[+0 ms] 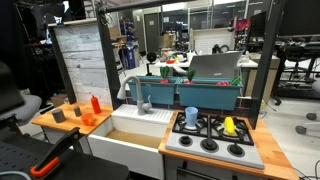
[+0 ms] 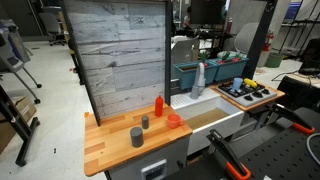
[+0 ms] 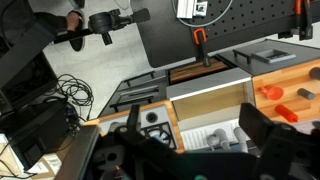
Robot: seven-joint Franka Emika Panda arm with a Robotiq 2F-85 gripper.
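Observation:
In the wrist view my gripper hangs over the toy kitchen with its dark fingers spread wide. Nothing shows between them; the sink and stove lie well below. Neither exterior view shows the gripper. On the stove [image 1: 212, 145] stand a blue cup [image 1: 191, 116] and a yellow object [image 1: 229, 126]. The white sink [image 1: 134, 140] is to the left of it and looks empty. On the wooden counter left of the sink are a red bottle [image 2: 159, 105], a reddish bowl [image 2: 174, 121], a grey cup [image 2: 136, 135] and a smaller grey item [image 2: 145, 122].
Behind the sink rises a grey faucet [image 1: 140, 94], with teal planter boxes [image 1: 208, 94] along the back. A whitewashed plank panel [image 2: 128, 60] and dark posts border the counter. The black table [image 2: 270, 150] in front carries red-tipped black brackets [image 2: 229, 158].

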